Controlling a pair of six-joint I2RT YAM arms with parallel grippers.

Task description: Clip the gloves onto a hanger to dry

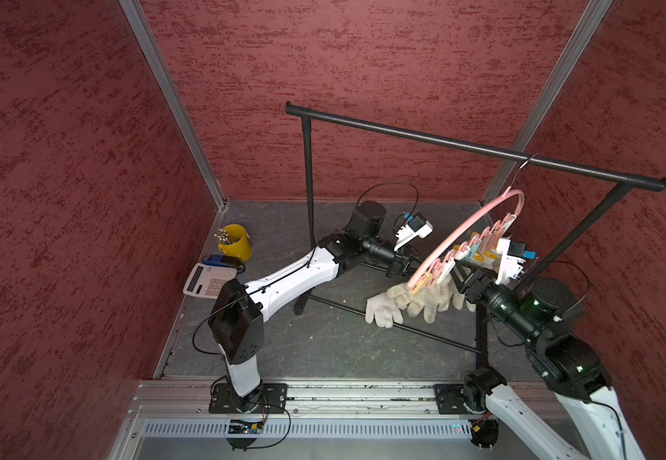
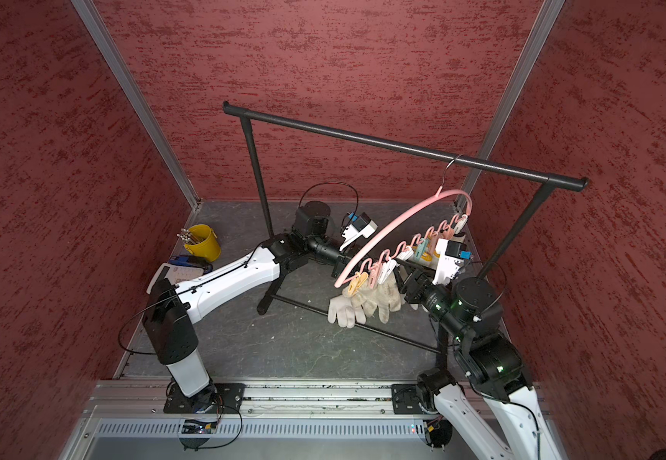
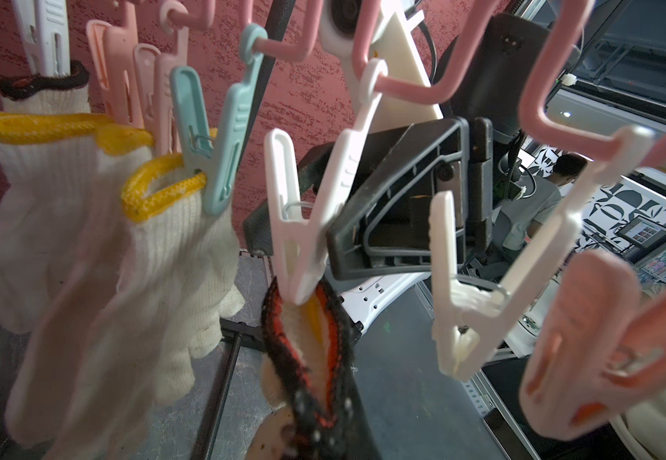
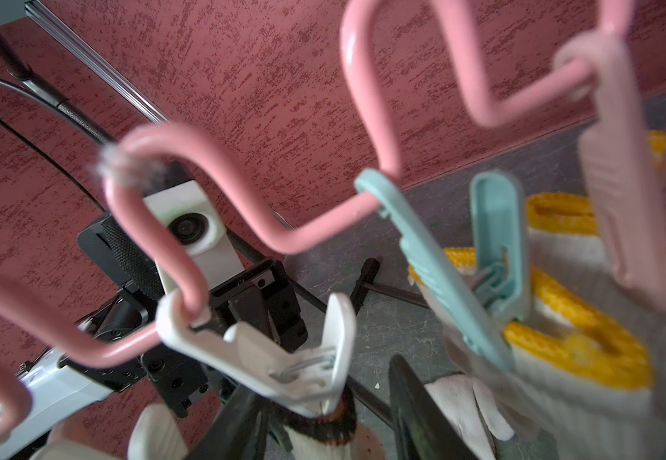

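Note:
A pink hanger [image 1: 467,224] hangs from the rack bar, with several clips along it. In the left wrist view, one white clip [image 3: 302,230] has its lower tips at the dark, orange-lined cuff of a glove [image 3: 307,341]. That cuff stretches towards my left gripper [image 1: 414,268], which appears shut on it, its fingertips largely hidden. My right gripper stands part open, its blurred fingers [image 4: 418,418] to either side of the clip's lower end and the glove. Yellow-cuffed gloves [image 3: 156,283] hang beside it, one from a turquoise clip [image 3: 229,145].
More gloves [image 1: 383,309] lie on the floor beneath the hanger. The rack's lower bar [image 1: 444,338] crosses there. A yellow cup [image 1: 236,243] and a calculator [image 1: 208,281] are at the far left. Bare floor lies between them and the rack.

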